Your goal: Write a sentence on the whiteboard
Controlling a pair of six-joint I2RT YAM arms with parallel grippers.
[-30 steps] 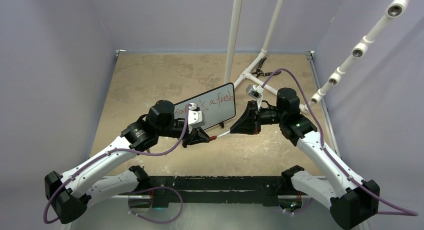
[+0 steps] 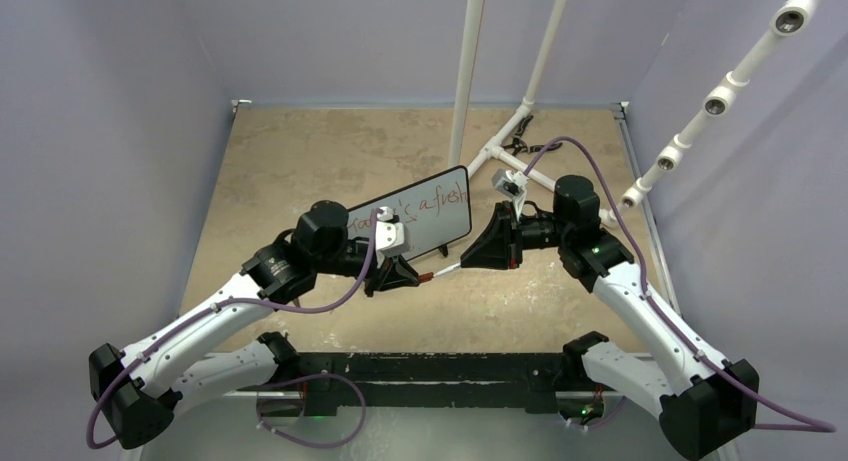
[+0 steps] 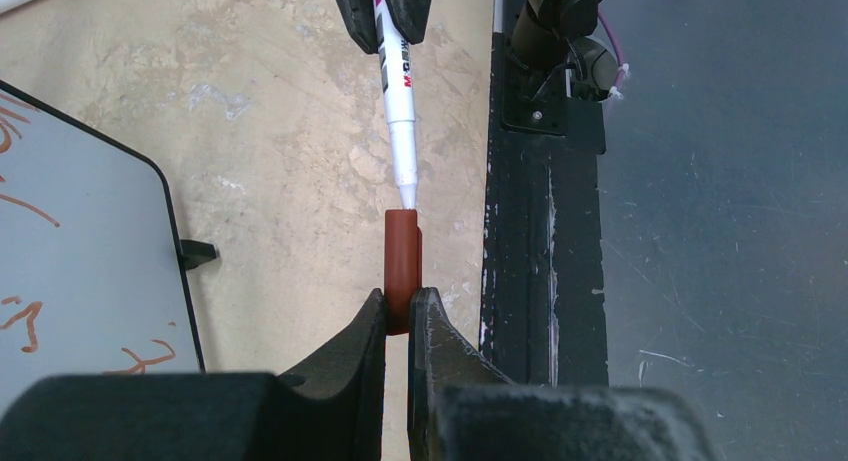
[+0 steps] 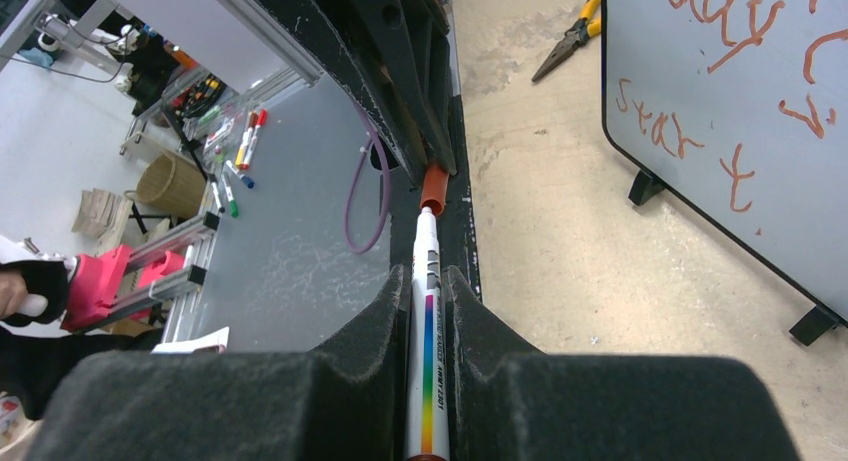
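Observation:
My right gripper (image 2: pixel 463 264) is shut on a white marker (image 4: pixel 426 311) with a rainbow stripe. Its narrow white tip points toward a reddish-brown cap (image 3: pixel 402 266), which my left gripper grips between its fingertips. In the left wrist view the tip meets the mouth of the cap; how far inside it sits cannot be told. Behind the arms stands the whiteboard (image 2: pixel 435 216), slightly tilted in the top view, with reddish-brown handwriting on it. "a fresh" is readable there, and "start" shows in the right wrist view. The left arm covers part of the board.
Black feet (image 4: pixel 645 188) hold the board up on the tan tabletop (image 2: pixel 300 151). White pipes (image 2: pixel 495 146) and pliers (image 2: pixel 522 141) lie at the back right. A black rail (image 2: pixel 440 369) runs along the front edge. The tabletop before the grippers is clear.

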